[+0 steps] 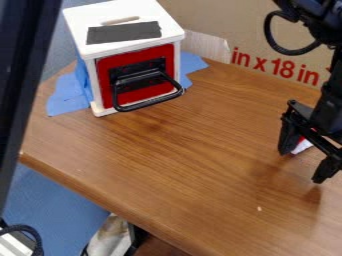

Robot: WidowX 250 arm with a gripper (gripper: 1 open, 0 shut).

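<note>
My black gripper [301,154] is low over the right side of the wooden table [167,165], its fingers spread open. Behind the fingers, a small red and white object [301,146] shows, mostly hidden by the gripper; whether it lies between the fingers I cannot tell. At the back left stands a white toy oven [124,23] with a red front and a black handle [147,100].
Blue paper [67,98] lies around the oven's base. A cardboard sheet [227,30] stands along the back. The middle and front of the table are clear. The table's left edge drops to a blue floor [51,210].
</note>
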